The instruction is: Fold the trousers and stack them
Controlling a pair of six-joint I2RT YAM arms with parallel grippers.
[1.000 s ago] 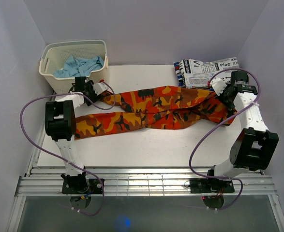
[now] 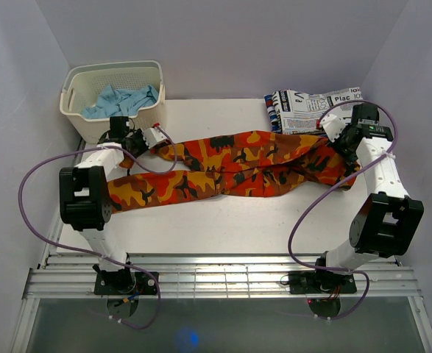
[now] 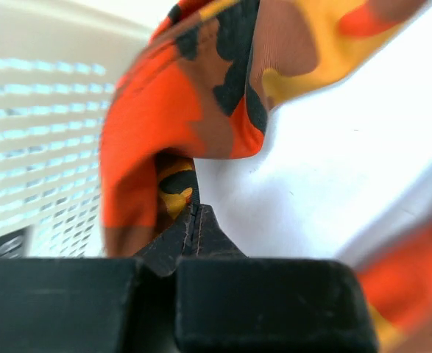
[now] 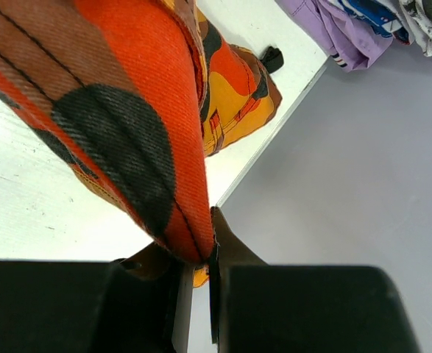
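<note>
Orange, yellow, brown and black camouflage trousers lie stretched sideways over the white table, legs to the left, waist end to the right. At the upper leg's end, beside the basket, my left gripper is shut on the hem cloth; in the left wrist view the fabric rises and folds over just ahead of the fingertips. The lower leg lies flat nearer the front. On the right, my right gripper is shut on a seamed edge of the waist end, the cloth pulled taut from it.
A cream basket holding blue cloth stands at the back left, close to my left gripper. A folded black-and-white printed garment stack lies at the back right. The front strip of the table is bare.
</note>
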